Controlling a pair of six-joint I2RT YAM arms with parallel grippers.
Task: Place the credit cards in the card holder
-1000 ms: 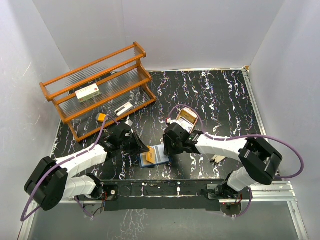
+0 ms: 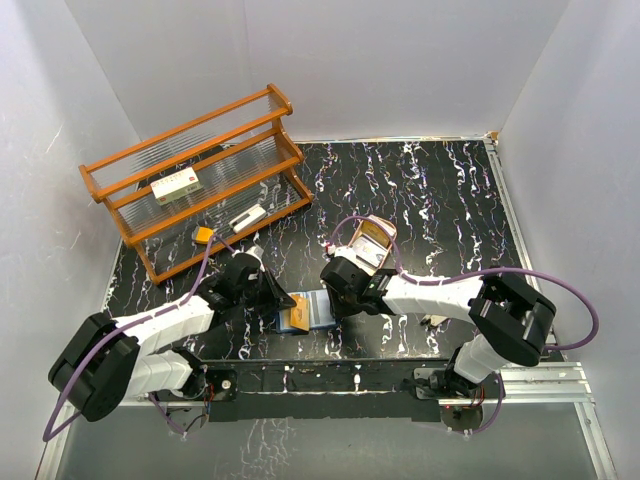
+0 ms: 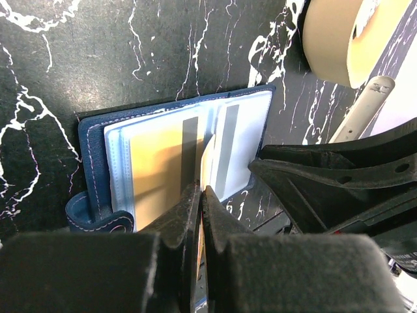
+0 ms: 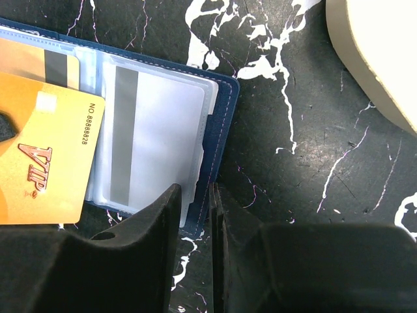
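Note:
The open blue card holder lies on the black marble table, its clear sleeves showing. My left gripper is shut on an orange card, which stands out over the holder's left half; another yellow card lies in the sleeve beneath. My right gripper is low at the holder's right edge, its fingertips by the sleeve's border, open with a narrow gap.
A tan container with white contents sits behind the right arm. A wooden rack stands at back left with small boxes. The back right of the table is otherwise clear.
My right gripper has moved down and slightly toward the front, onto the holder's right edge. The left gripper and its card have shifted only slightly.

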